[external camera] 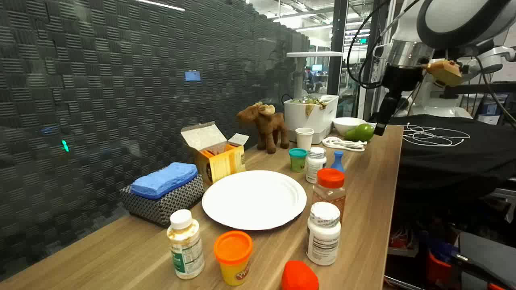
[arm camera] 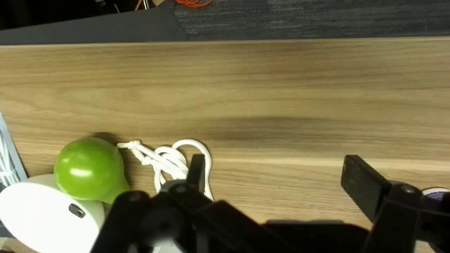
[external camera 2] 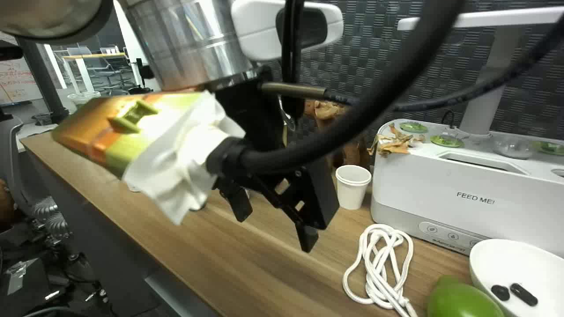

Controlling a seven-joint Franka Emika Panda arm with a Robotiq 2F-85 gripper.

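Observation:
My gripper hangs above the wooden table (arm camera: 253, 92), its two black fingers spread wide with bare tabletop visible between them. In exterior view 2 the same open gripper (external camera 2: 275, 227) is seen from the side, well clear of the surface. Below and to its left in the wrist view lies a bundle of white rope (arm camera: 166, 162), partly covered by one finger. Beyond the rope sits a green pear-shaped object (arm camera: 90, 168), leaning close to a white bowl (arm camera: 46, 215) with small dark pieces inside.
A white planter (external camera: 312, 118), paper cups (external camera 2: 352, 186) and a brown plush moose (external camera: 268, 126) stand towards the wall. Farther along are a white plate (external camera: 254, 199), an open yellow box (external camera: 225, 162), several bottles and a blue cloth (external camera: 165, 179). The table strip along the open edge is clear.

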